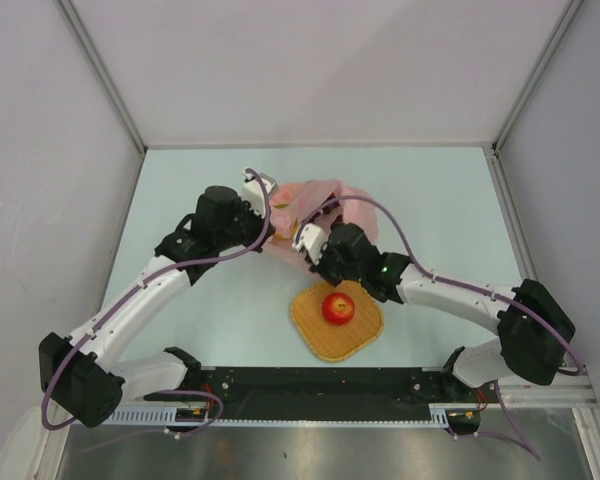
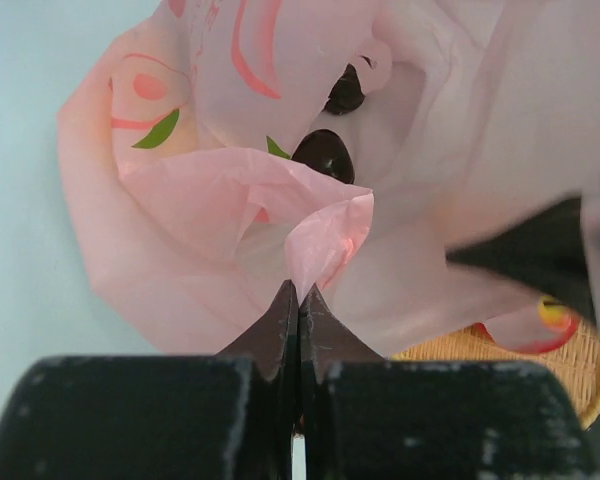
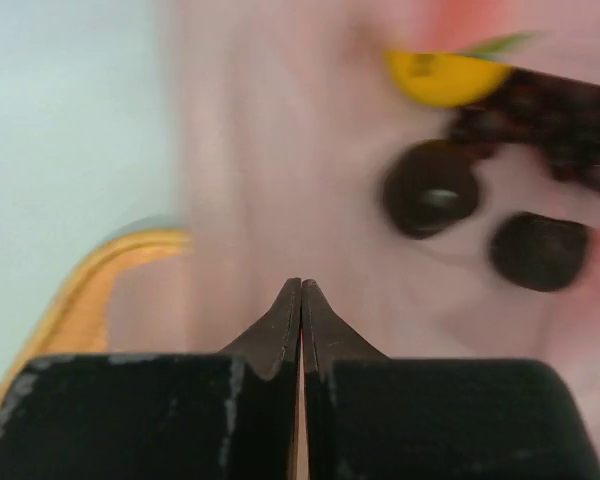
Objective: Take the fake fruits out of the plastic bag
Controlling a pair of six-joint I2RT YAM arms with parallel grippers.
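Observation:
The pink translucent bag [image 1: 298, 200] lies slack at the table's middle. In the left wrist view, a pinch of the bag's film [image 2: 322, 240] rises from between the fingertips of my left gripper, shut on it. My right gripper is shut at the bag's front side, nothing showing between its fingers. Still within the bag are a yellow fruit [image 3: 445, 78], dark grapes [image 3: 540, 120] and two dark round fruits, one [image 3: 430, 188] left of the other [image 3: 538, 251]. A red apple [image 1: 338, 308] rests on the wicker tray.
The tan wicker tray [image 1: 318, 342] sits in front of the bag, close under the right gripper. Bare table [image 1: 435, 200] lies to the right and on the left. Purple cables loop along both arms.

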